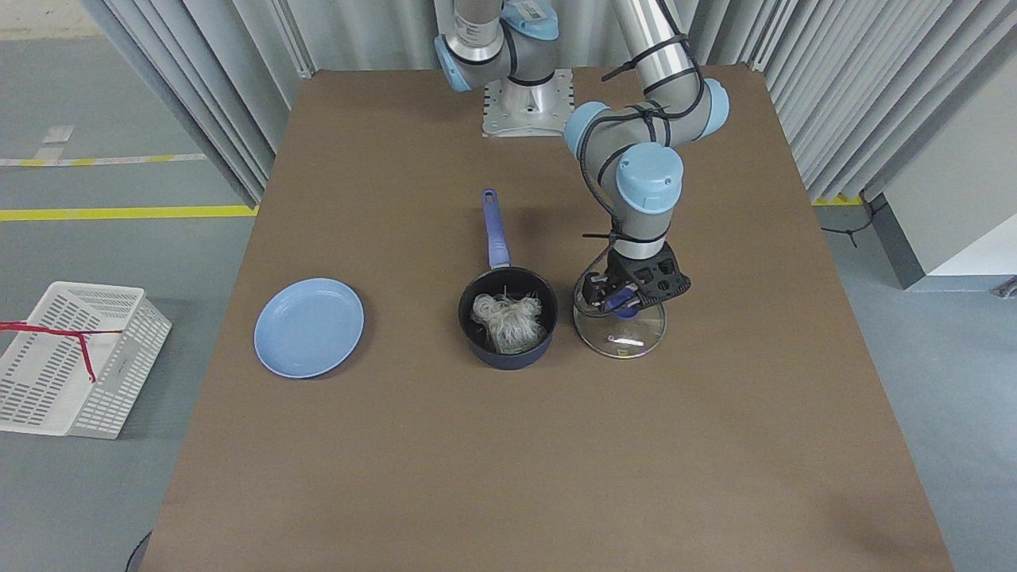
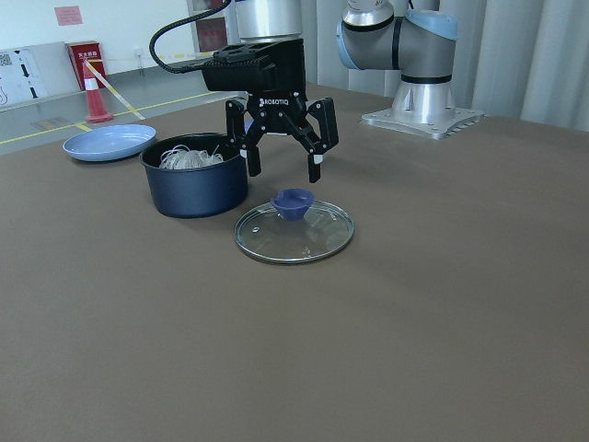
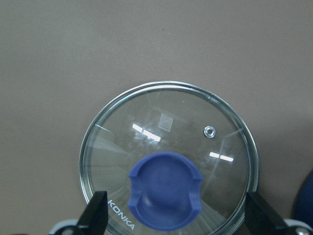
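A glass lid [image 1: 620, 338] with a blue knob [image 2: 293, 204] lies on the table right of a dark blue pot [image 1: 506, 357], which holds white stringy noodle-like material [image 1: 508, 319] and has its handle pointing to the back. My gripper [image 2: 283, 170] hangs open just above the lid, its fingers either side of and over the knob, nothing between them. In the wrist view the knob [image 3: 164, 191] sits low in the middle between my fingertips, and the lid fills the centre.
A light blue plate [image 1: 307, 327] lies left of the pot. A white basket [image 1: 114, 381] is on the floor beside the table. The front of the table [image 1: 543, 467] is clear. The robot's base plate [image 2: 423, 122] stands at the back.
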